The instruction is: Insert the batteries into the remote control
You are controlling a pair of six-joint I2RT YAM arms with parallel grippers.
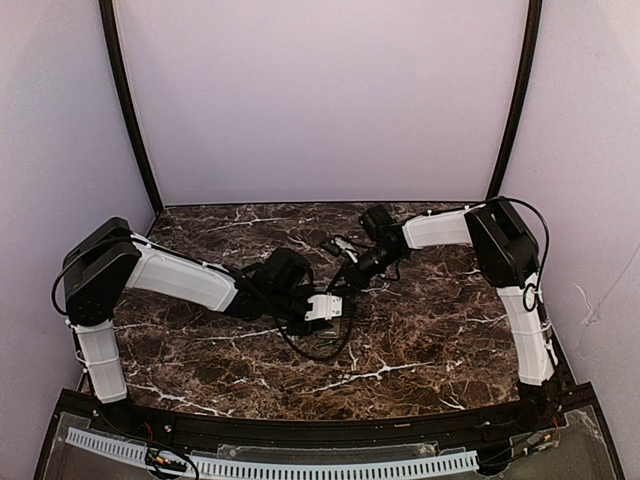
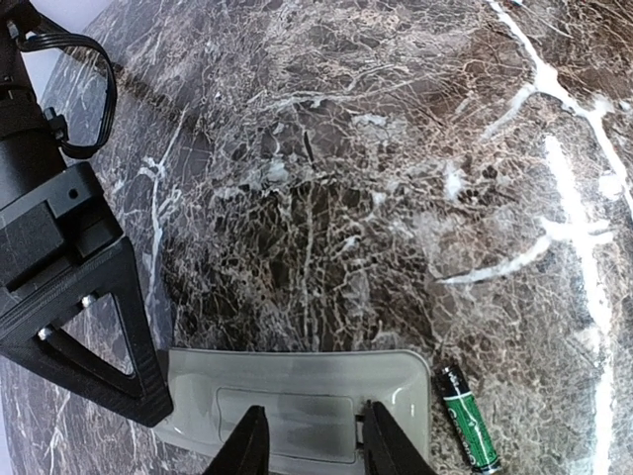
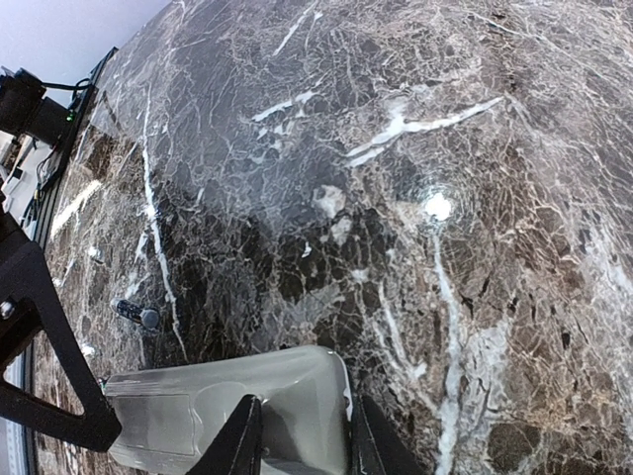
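The pale grey remote (image 2: 287, 372) lies on the marble table, its back visible in the left wrist view; in the top view (image 1: 328, 331) the arms mostly cover it. My left gripper is over its back near one end; what sits between the fingers is hard to see. My right gripper is at the remote's other end (image 3: 183, 396), fingers apart around that end. A green-and-black battery lies just beside the remote; in the right wrist view a small battery (image 3: 136, 315) lies behind it.
Bare marble table (image 1: 420, 350) surrounds the work, free toward the front and right. Both arms meet at the centre, close together. Walls stand at the back and sides.
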